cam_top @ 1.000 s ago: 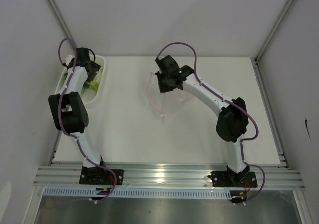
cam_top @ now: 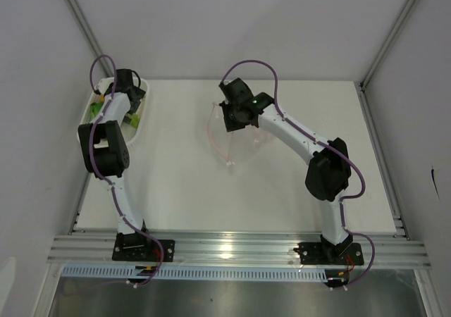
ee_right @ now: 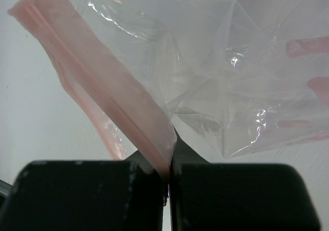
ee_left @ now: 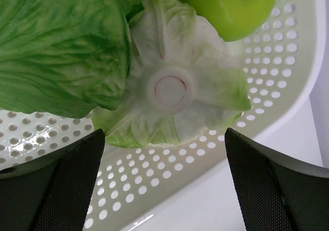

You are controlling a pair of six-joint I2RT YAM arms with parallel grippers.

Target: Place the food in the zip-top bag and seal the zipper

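My left gripper is open over the white perforated basket (cam_top: 141, 130) at the left. Between and beyond its fingers in the left wrist view lies a pale cauliflower, stem end up, with a darker green cabbage (ee_left: 56, 46) at upper left and a green apple (ee_left: 231, 5) at upper right. The clear zip top bag (ee_right: 221, 77) with pink zipper stands in the middle of the table, its zipper edge (ee_right: 103, 82) held in my right gripper, which is shut on it.
The white table (cam_top: 176, 190) is clear between the basket and the bag, and at its front and right. Walls border the back and sides.
My left arm has shifted slightly to the right over the basket. The right arm and the bag have not visibly moved.
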